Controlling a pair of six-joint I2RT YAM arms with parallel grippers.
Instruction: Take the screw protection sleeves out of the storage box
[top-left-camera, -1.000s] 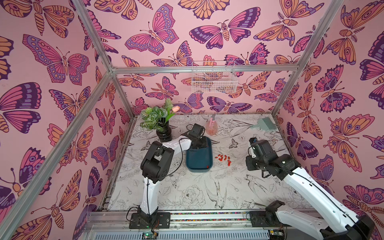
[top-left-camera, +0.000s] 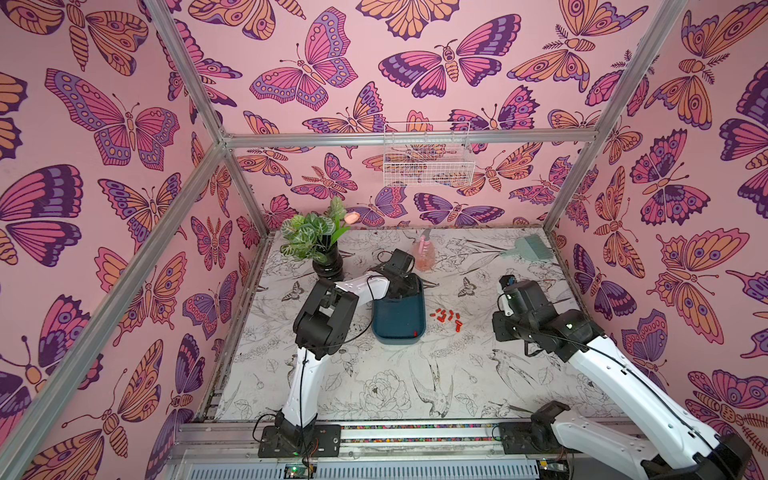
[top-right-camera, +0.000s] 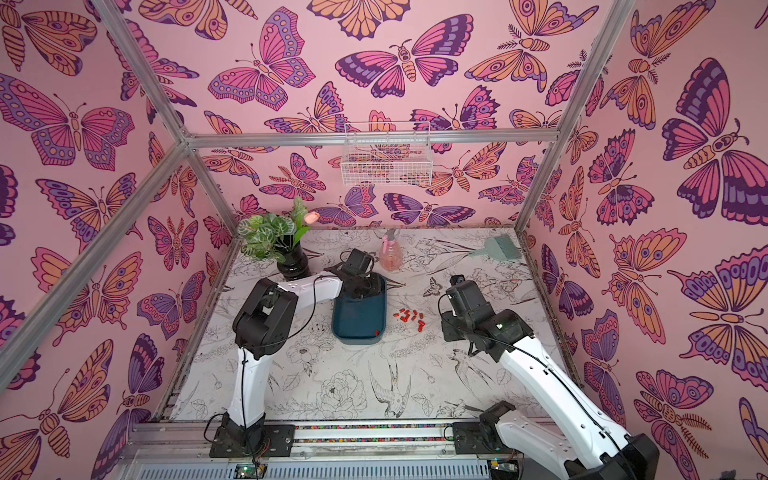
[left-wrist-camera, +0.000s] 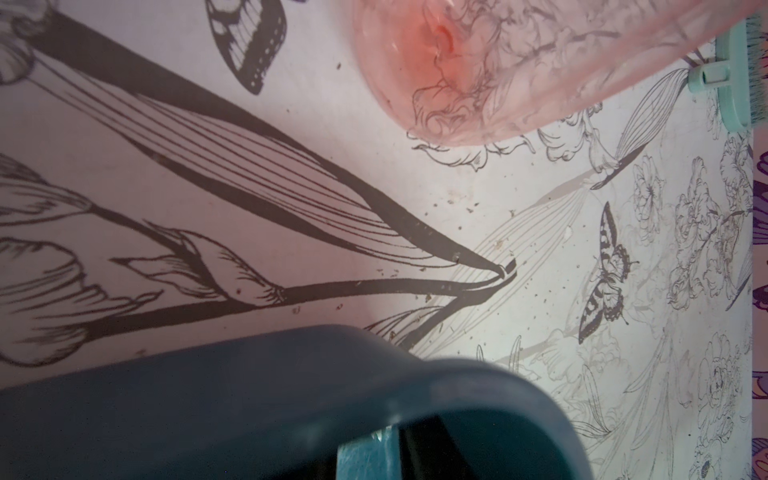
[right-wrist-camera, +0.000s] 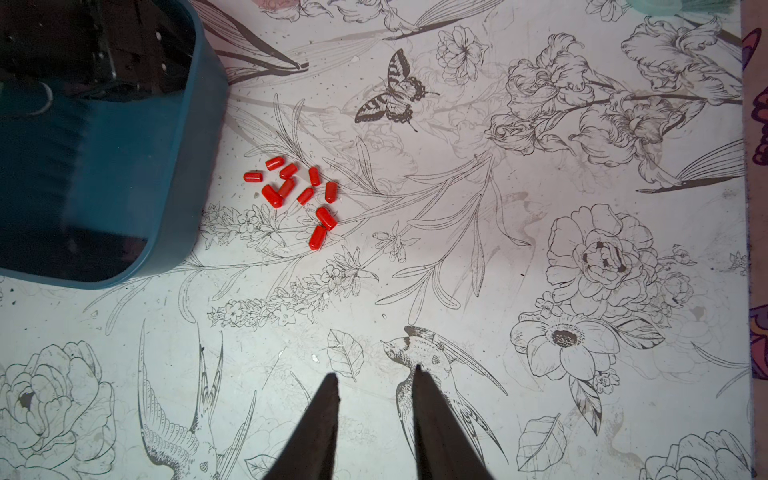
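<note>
The dark blue storage box (top-left-camera: 400, 320) stands mid-table. One red sleeve (top-left-camera: 415, 334) shows inside at its near right corner. Several red sleeves (right-wrist-camera: 325, 217) lie loose on the table to the right of the box. My left gripper reaches down into the far end of the box, largely hidden behind the rim in its wrist view. A strip of blue shows between its dark fingers, and no sleeve is visible there. Above the table, right of the loose sleeves, my right gripper has its fingers apart with only patterned table between them.
Behind the box stands a pink transparent spray bottle (top-left-camera: 425, 253), close to my left gripper. A potted plant (top-left-camera: 326, 264) is at back left, and a green brush (top-left-camera: 529, 248) lies at back right. The front of the table is clear.
My left arm's elbow has swung slightly right, while its gripper has stayed at the far end of the box with a small shift. The right arm and the loose sleeves look unchanged.
</note>
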